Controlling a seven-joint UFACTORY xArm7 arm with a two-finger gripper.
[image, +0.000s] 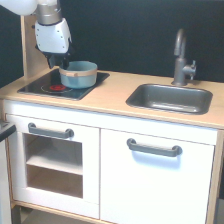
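Note:
At the upper left, a white and grey robot arm reaches down with my gripper (58, 60) low over the stove. Right beside the fingers stands a blue-grey pot (80, 75), upright on the dark cooktop (42, 83). The fingers are dark and small here, at the pot's left rim; whether they touch or grip it is unclear. How far my gripper's fingers stand apart cannot be made out.
A metal sink (170, 97) with a grey faucet (181, 58) is set into the wooden counter (115, 93) at the right. Counter between pot and sink is clear. Below are white cabinet doors with dark handles (153, 147).

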